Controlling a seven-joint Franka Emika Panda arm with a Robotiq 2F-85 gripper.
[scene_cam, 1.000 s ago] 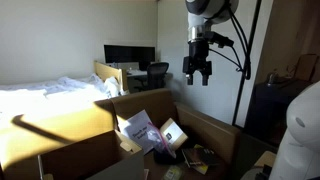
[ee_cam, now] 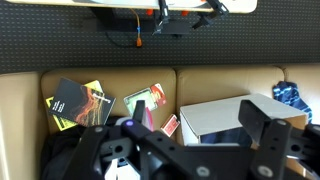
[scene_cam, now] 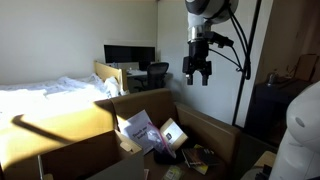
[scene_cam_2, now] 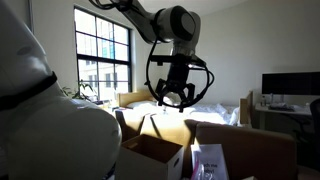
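Observation:
My gripper hangs high above the sofa, its two fingers apart with nothing between them. In the wrist view the dark gripper spans the lower middle, over the sofa seat. Below it lie a white-and-pink printed bag or packet, a white box-like item and a dark cloth or bag. Dark booklets rest on the seat, with a green-and-white card to their right. An open cardboard box with a white flap stands at the other side.
A tan sofa encloses these objects, with its back and arm as raised edges. Behind it are a bed, a desk monitor and an office chair. The air around the gripper is clear.

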